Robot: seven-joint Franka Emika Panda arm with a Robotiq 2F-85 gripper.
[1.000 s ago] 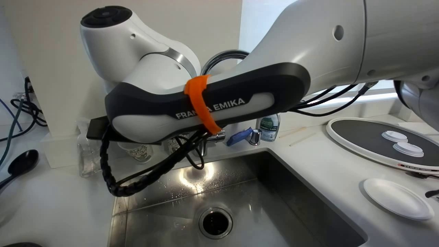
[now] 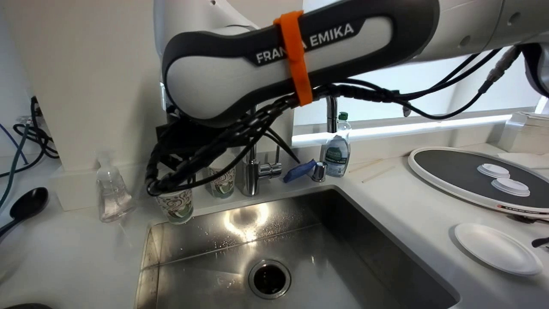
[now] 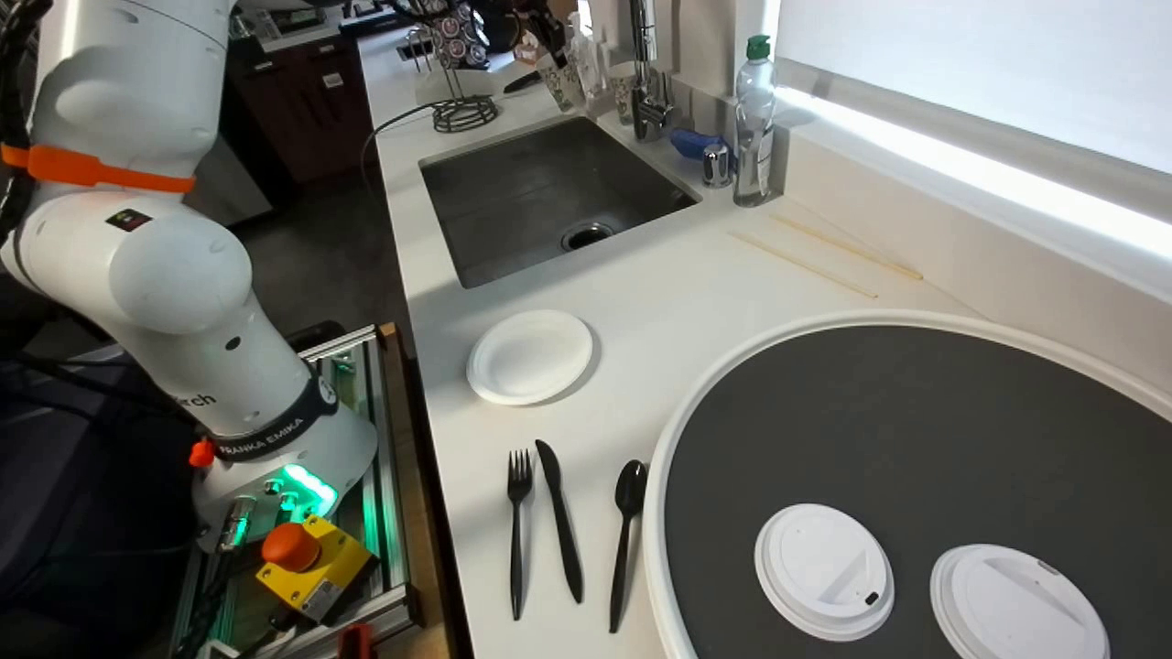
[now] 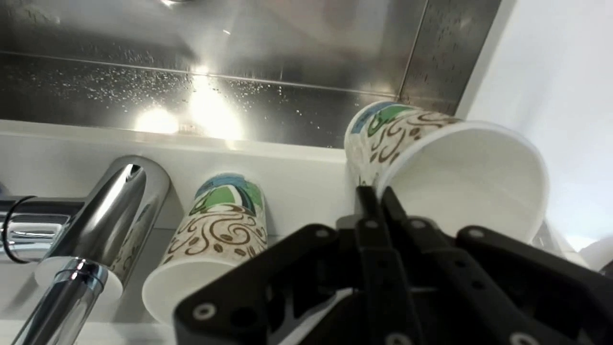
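A patterned paper cup [image 4: 396,135] is on the right in the wrist view, its wide white mouth toward the camera. My gripper is shut at this cup's near-left rim, one fingertip on either side of the thin wall. A second patterned cup [image 4: 221,224] stands to the left, apart from the fingers, between the first cup and the chrome faucet [image 4: 109,212]. In exterior view 1 the gripped cup [image 2: 177,207] is at the sink's back-left corner, its top hidden by the arm's cables. Whether its base touches the counter is unclear.
The empty steel sink [image 2: 309,257] lies in front of the cups. A clear bottle [image 2: 112,190] stands left of them. Right of the faucet are a blue brush [image 2: 299,171] and a soap bottle [image 2: 338,152]. A white plate [image 3: 530,357] and black cutlery lie on the counter.
The arm has risen and shifted right in exterior view 1, its cables lifting away from the sink. The left cup shows lower and more fully.
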